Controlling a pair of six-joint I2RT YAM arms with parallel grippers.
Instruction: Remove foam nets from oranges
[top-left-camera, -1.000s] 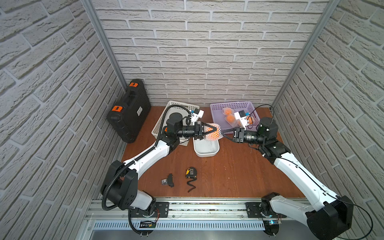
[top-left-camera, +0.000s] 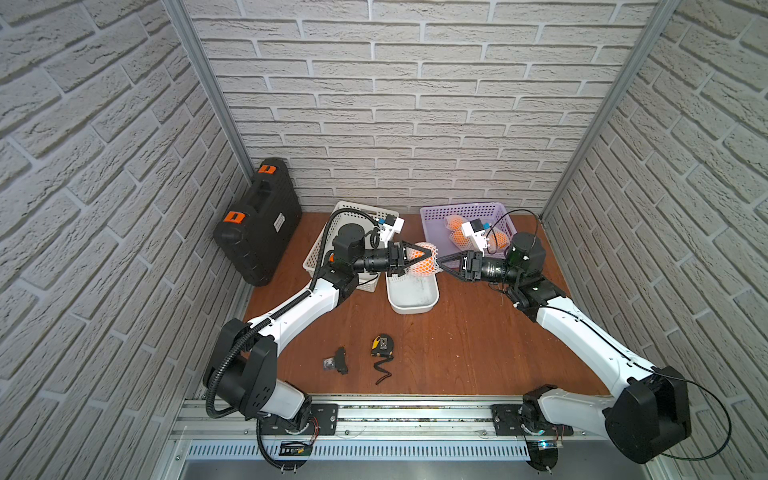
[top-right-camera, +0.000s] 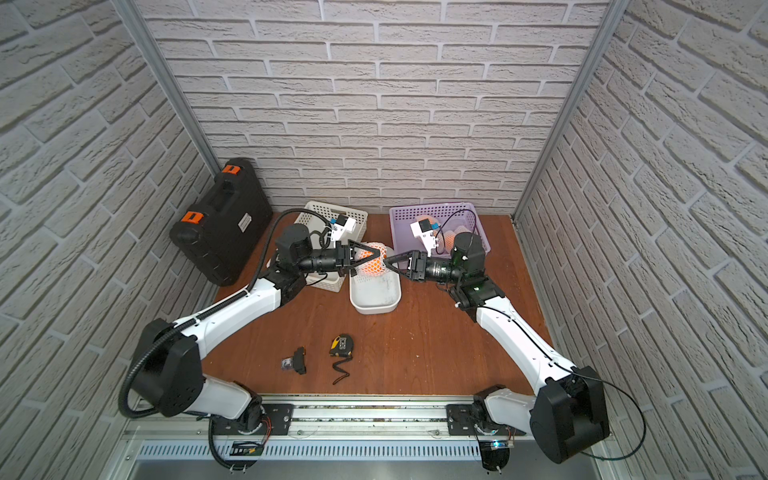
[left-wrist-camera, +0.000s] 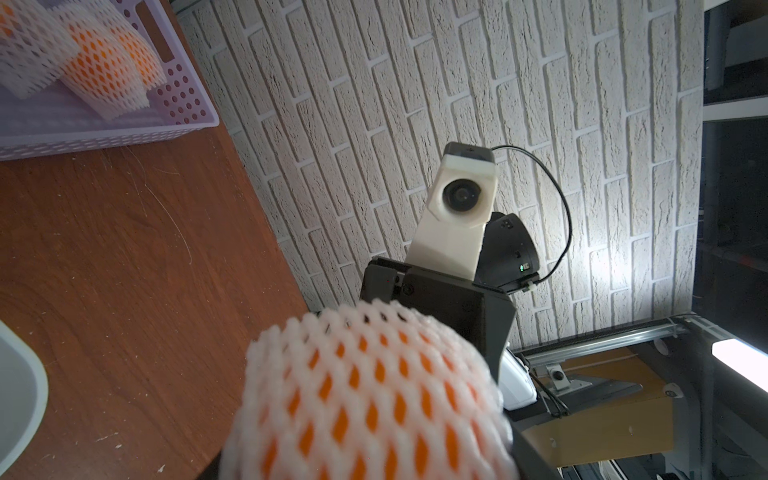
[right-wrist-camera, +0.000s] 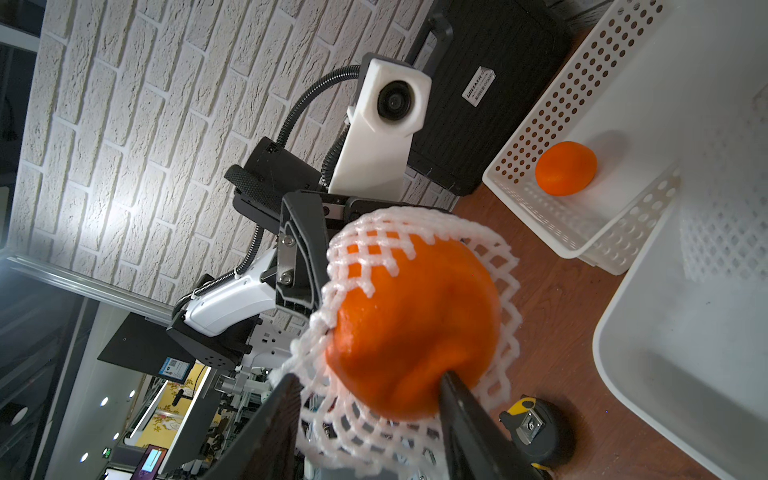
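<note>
An orange (right-wrist-camera: 412, 320) in a white foam net (left-wrist-camera: 368, 400) is held up above the white tray, with my left gripper (top-left-camera: 417, 257) shut on it. In the right wrist view the net's end facing my right gripper (top-right-camera: 389, 264) is stretched wide, baring much of the orange. My right gripper's fingertips are part open at that end, touching or very near the net; whether anything is between them is unclear.
A lilac basket (left-wrist-camera: 160, 132) with netted oranges stands back right. A cream basket (right-wrist-camera: 520, 208) holds a bare orange (right-wrist-camera: 565, 168). A white tray (top-left-camera: 412, 308) sits centre. A tape measure (top-left-camera: 382, 345) and black case (top-left-camera: 256, 224) are at left.
My right gripper and arm have shifted slightly left, toward the orange, and a little back. The left gripper with the netted orange has moved very slightly toward the back.
</note>
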